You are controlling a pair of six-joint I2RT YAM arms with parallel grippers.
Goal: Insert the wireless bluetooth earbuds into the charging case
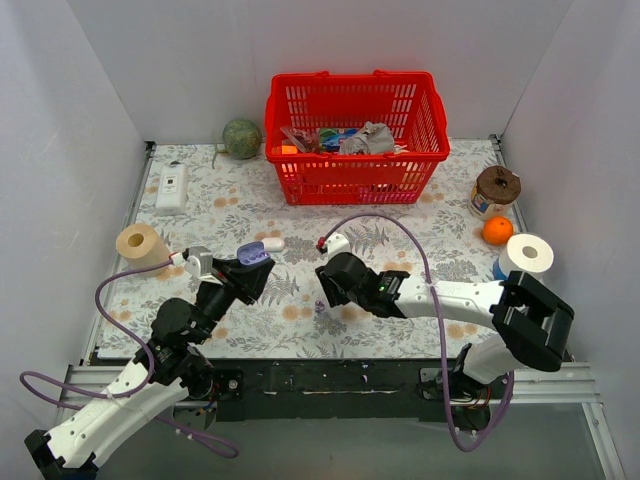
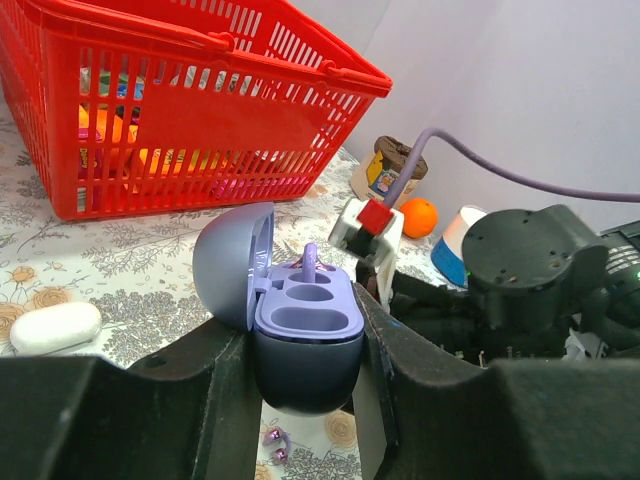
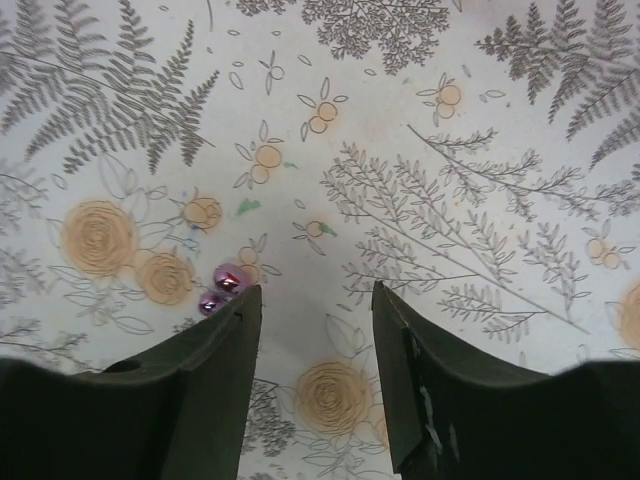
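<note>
My left gripper [image 1: 257, 272] holds the lavender charging case [image 2: 308, 340] upright with its lid open; an earbud stem [image 2: 309, 258] rises from inside it. My right gripper is part open over the table, pointing down, with nothing seen between its fingers. Just left of its fingertips, in the right wrist view, lies a small purple metallic earbud [image 3: 230, 280] on the patterned cloth, partly hidden by a finger. The top view shows it at the table's front middle, beside the right gripper.
A red basket [image 1: 356, 180] fills the back middle. A white oval object [image 2: 56, 327] lies beyond the case. An orange [image 1: 497, 229], a can and a roll line the right edge; a tan roll [image 1: 142, 245] and white power strip [image 1: 171, 188] stand left.
</note>
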